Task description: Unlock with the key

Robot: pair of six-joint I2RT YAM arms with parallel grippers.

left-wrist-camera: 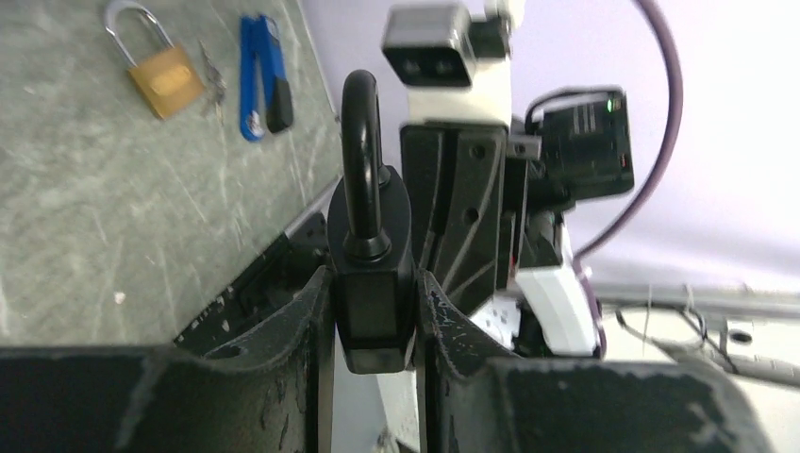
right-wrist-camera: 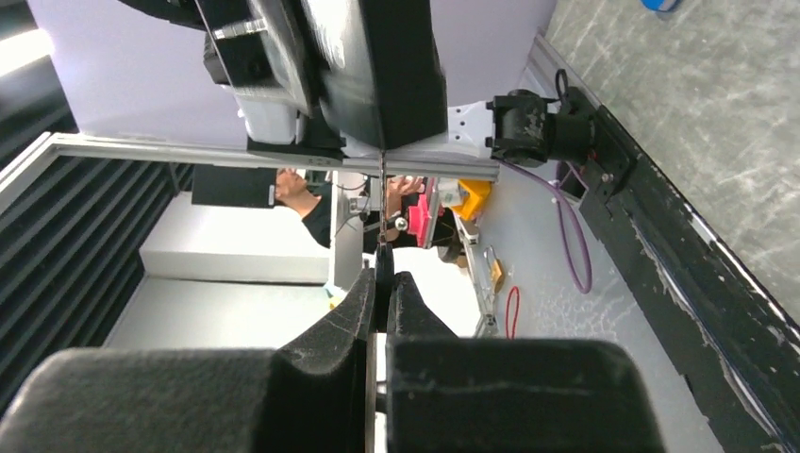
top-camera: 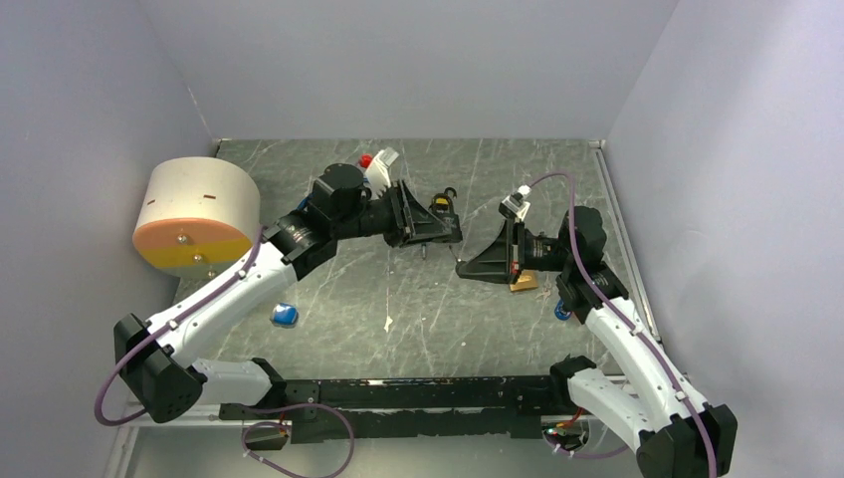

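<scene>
My left gripper holds a black padlock (left-wrist-camera: 373, 245) with its shackle toward the back; from above, the padlock (top-camera: 443, 221) shows between the two arms. My right gripper is shut on a thin key (right-wrist-camera: 383, 203), pointing at the underside of the padlock, which looms dark at the top of the right wrist view. Whether the key tip is inside the lock cannot be told. A brass padlock (left-wrist-camera: 166, 83) lies on the grey table below.
A blue-handled tool (left-wrist-camera: 252, 80) lies by the brass padlock, a small blue object (top-camera: 284, 315) at the front left. A white, orange and yellow box (top-camera: 196, 206) stands at the left. Grey walls enclose the back and sides.
</scene>
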